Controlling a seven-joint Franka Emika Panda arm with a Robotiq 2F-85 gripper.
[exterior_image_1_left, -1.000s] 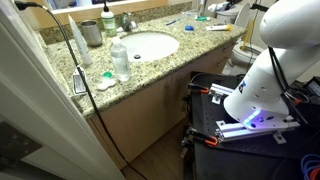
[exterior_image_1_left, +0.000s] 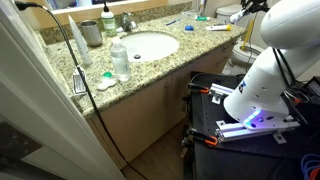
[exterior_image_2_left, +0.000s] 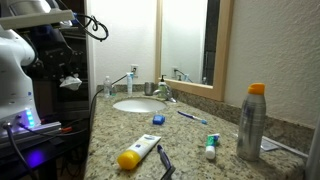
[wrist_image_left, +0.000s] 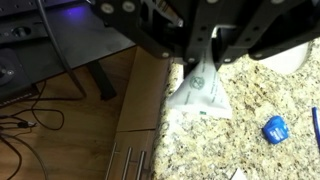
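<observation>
A white item (wrist_image_left: 203, 92) with a pale green round mark is between the fingers of my gripper in the wrist view, which is shut on it. It looks like a tube or packet; its upper part is hidden by the fingers. In exterior view 2 the white item (exterior_image_2_left: 70, 83) hangs below my gripper (exterior_image_2_left: 69, 73), left of the counter. In exterior view 1 the same white item (exterior_image_1_left: 237, 17) shows at the top right, near the counter's far end.
The counter (exterior_image_2_left: 112, 140) holds a blue item (exterior_image_2_left: 158, 119), a yellow tube (exterior_image_2_left: 138, 153), a dark razor-like item (exterior_image_2_left: 166, 162), a green-and-white tube (exterior_image_2_left: 211, 146) and a silver-grey bottle (exterior_image_2_left: 252, 122) with an orange cap. The sink (exterior_image_2_left: 139, 104) lies farther back. A clear bottle (exterior_image_1_left: 120, 60) stands beside it.
One second ago the white item and the gripper were already in sight in exterior view 1. The white item has since moved farther right at the top right.
</observation>
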